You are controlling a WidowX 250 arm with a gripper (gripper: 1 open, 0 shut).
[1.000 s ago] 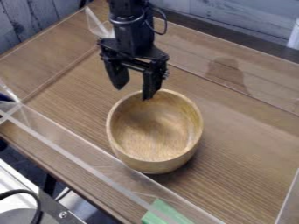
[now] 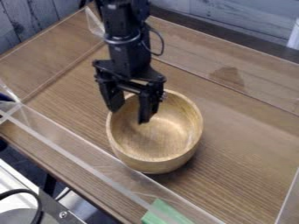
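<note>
The black robot arm reaches down from the top centre to a round wooden bowl [image 2: 158,150] in the middle of the camera view. The gripper [image 2: 131,103] hangs over the bowl's back part, its two black fingers spread apart. I see nothing held between them, though the bowl's inside behind the fingers makes their lowest tips hard to judge against it.
The wooden table [image 2: 233,140] is clear to the right and left of the bowl. Transparent side walls run along its edges, with a small green piece [image 2: 163,214] at the front edge and a grey plank wall at the back.
The gripper has come down and toward the viewer, from behind and above the bowl to over its back part. The bowl looks unmoved.
</note>
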